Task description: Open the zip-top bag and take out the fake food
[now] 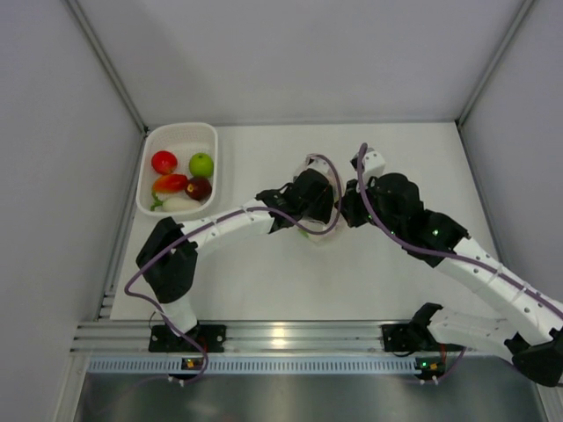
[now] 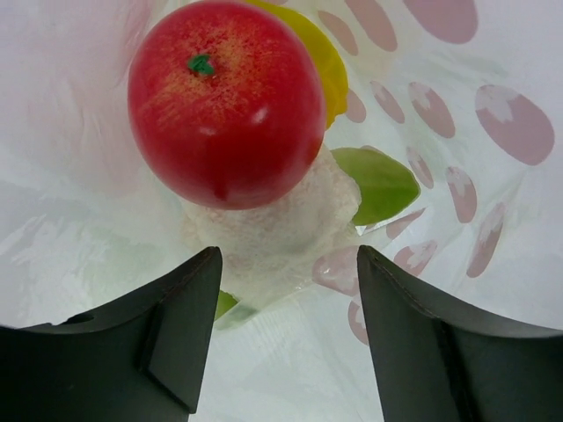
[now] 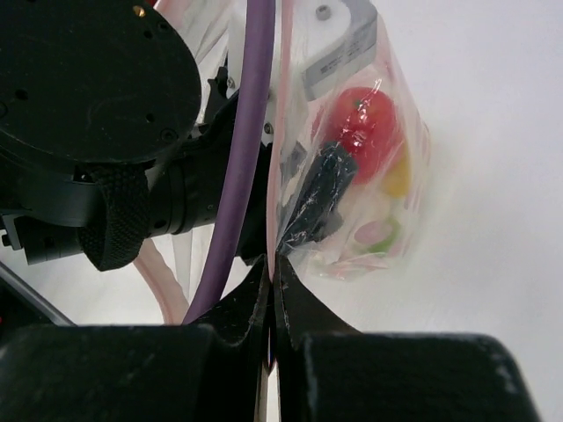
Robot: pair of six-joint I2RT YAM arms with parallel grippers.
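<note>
The plastic bag (image 1: 321,233) is at the table's centre, largely hidden by both arms. My left gripper is open inside it, fingers below a red tomato (image 2: 224,110), with a yellow item (image 2: 325,57) and a green one (image 2: 378,185) behind. Through the clear plastic in the right wrist view the tomato (image 3: 361,132) and black fingers show. My right gripper is shut at the bag's side, the pinkish edge of the bag running down between its fingertips.
A white basket (image 1: 180,136) at the back left holds several fake foods, including red, green, dark and pale ones. The table's front and back are mostly clear. A purple cable (image 1: 409,242) runs along each arm.
</note>
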